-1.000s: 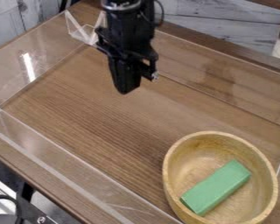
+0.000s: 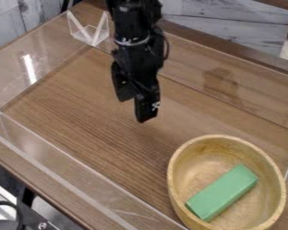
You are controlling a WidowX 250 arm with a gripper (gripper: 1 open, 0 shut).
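My black arm (image 2: 130, 40) reaches down from the top centre over the wooden table (image 2: 86, 144). At its end, the gripper (image 2: 134, 106) hangs above the bare middle of the table, open, with nothing visible between its fingers. At the lower right sits a round cream bowl (image 2: 183, 202) with a green rectangular block (image 2: 222, 191) lying inside it.
The table is mostly clear around the gripper and to its left. A clear plastic object (image 2: 89, 27) stands at the upper left. Pale marble-like boards (image 2: 243, 27) lie beyond the back edge.
The arm has extended downward and toward the front, bringing the gripper lower in the view over the table's middle. The bowl and green block have not moved.
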